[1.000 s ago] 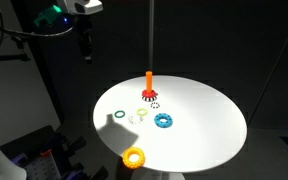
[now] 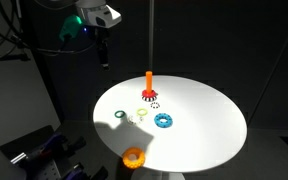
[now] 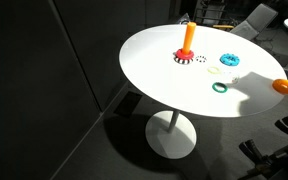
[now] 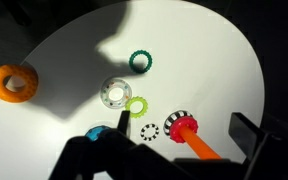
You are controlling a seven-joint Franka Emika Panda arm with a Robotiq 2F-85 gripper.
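On the round white table [image 2: 209, 125] an orange post [image 2: 149, 82] stands upright, with a red ring and a black-and-white ring [image 4: 180, 122] around its foot. Loose rings lie flat nearby: blue [image 2: 163, 120], dark green [image 4: 140, 61], yellow-green [image 4: 136, 106], clear [image 4: 114, 93] and a small black-and-white one [image 4: 149, 131]. A big orange ring [image 2: 134, 157] is at the table's rim. High above the table, my gripper is open, its dark fingers wide apart with no object held. In the wrist view the blue ring is partly covered by the left finger.
Much of the tabletop on the right in the first exterior view is bare. Dark floor surrounds the table, which rests on a single white pedestal [image 3: 171, 135]. A dark wall [image 3: 44, 80] rises at the left in the second exterior view.
The arm's upper part has come down and to the right in the first exterior view. The rings and post have stayed put.
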